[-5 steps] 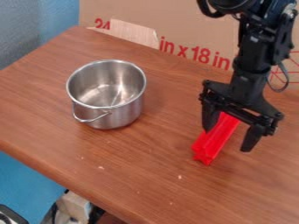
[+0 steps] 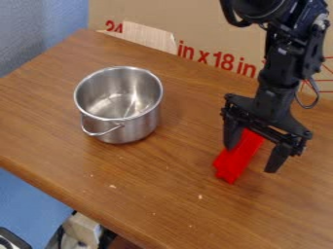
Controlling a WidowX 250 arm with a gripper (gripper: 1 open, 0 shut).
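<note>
A red elongated block (image 2: 237, 159) lies on the wooden table (image 2: 143, 195), right of centre. My black gripper (image 2: 254, 146) is over it, open, with a finger on either side of the block's upper end. Whether the fingers touch the block is hard to tell, as the gripper hides part of it.
A steel pot (image 2: 119, 103) with a wire handle stands to the left on the table. A cardboard sheet (image 2: 182, 29) with red print stands along the back. The table's front left edge drops to clutter below; bare wood lies between pot and block.
The gripper and arm have shifted very slightly; the red block and pot appear unmoved.
</note>
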